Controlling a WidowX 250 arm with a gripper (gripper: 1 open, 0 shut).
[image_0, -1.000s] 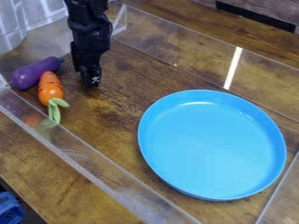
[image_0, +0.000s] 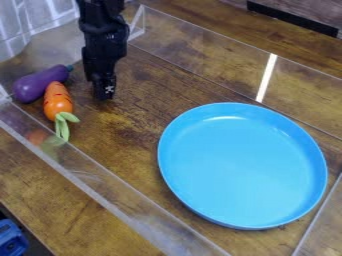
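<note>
The dark gripper (image_0: 104, 78) reaches down at the upper left, low over the wooden surface beside the toy vegetables; whether its fingers are apart or closed is hard to make out. A purple eggplant (image_0: 35, 85) lies to its left against the clear wall. An orange carrot (image_0: 58, 102) with a green top lies just in front of the eggplant, left of and a little below the gripper. A large blue plate (image_0: 241, 164) occupies the right front.
Clear walls enclose the wooden work area (image_0: 140, 125). Bare wood lies between the gripper and the plate and at the upper right. A blue object (image_0: 11, 238) shows at the lower left corner, outside the wall.
</note>
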